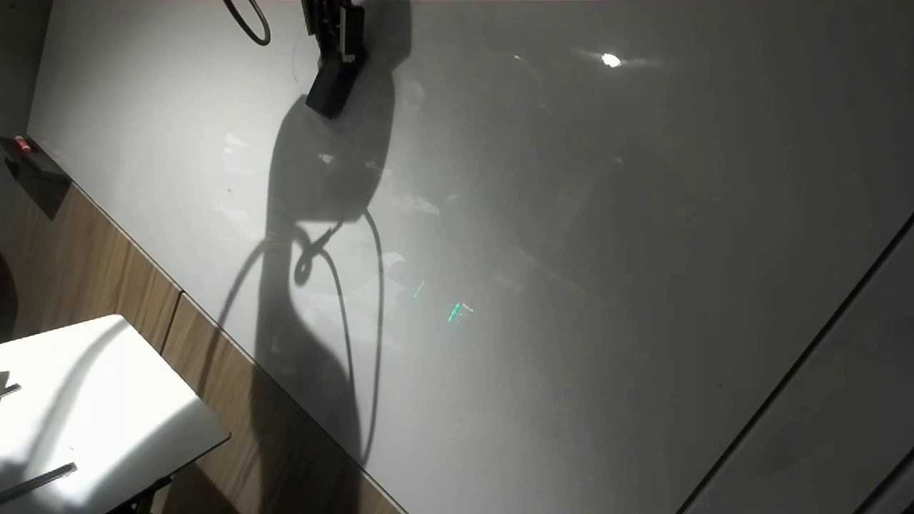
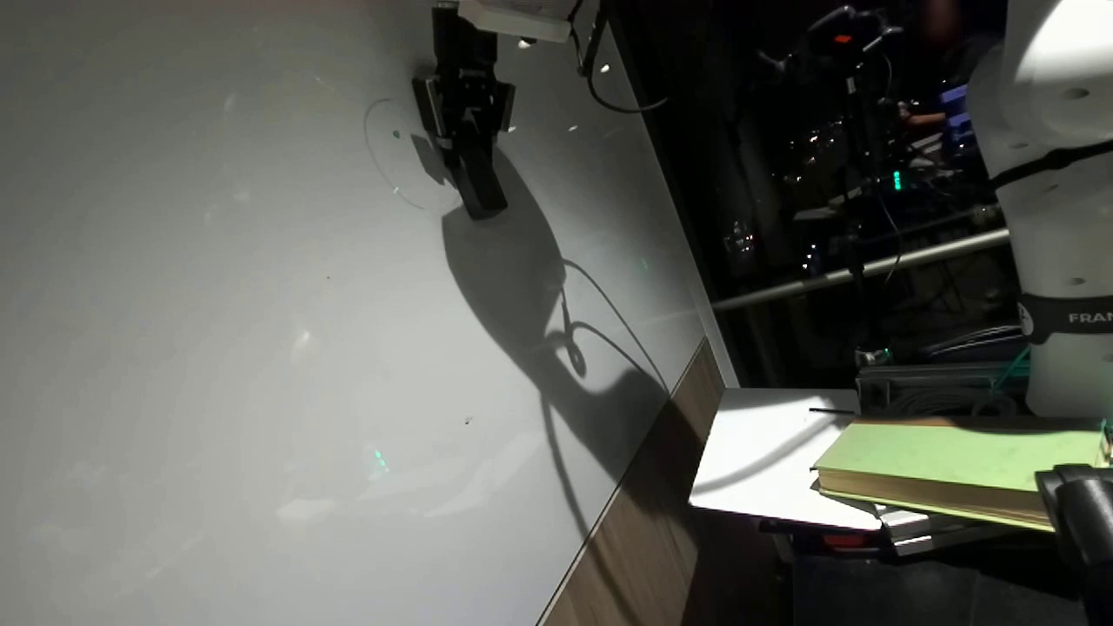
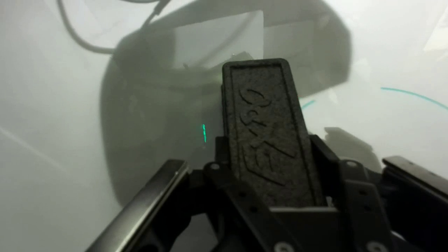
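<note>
A dark block (image 3: 268, 126) with raised lettering, eraser-like, is gripped between the two fingers of my gripper. In exterior view 1 this block (image 1: 334, 86) hangs off the gripper at the upper left of a white board (image 1: 531, 385). Exterior view 2 has the block (image 2: 481, 189) just right of a thin drawn arc (image 2: 377, 169). The wrist view shows part of that line (image 3: 413, 94) in teal, right of the block, and a short piece beside the block's edge. Whether the block touches the board I cannot tell.
A dark holder with a red item (image 1: 23, 145) sits at the board's left edge. Below runs a wooden strip (image 1: 128, 257), with a white panel (image 1: 111, 402) near it. A green book (image 2: 939, 454) lies at the right in exterior view 2. Most of the board is clear.
</note>
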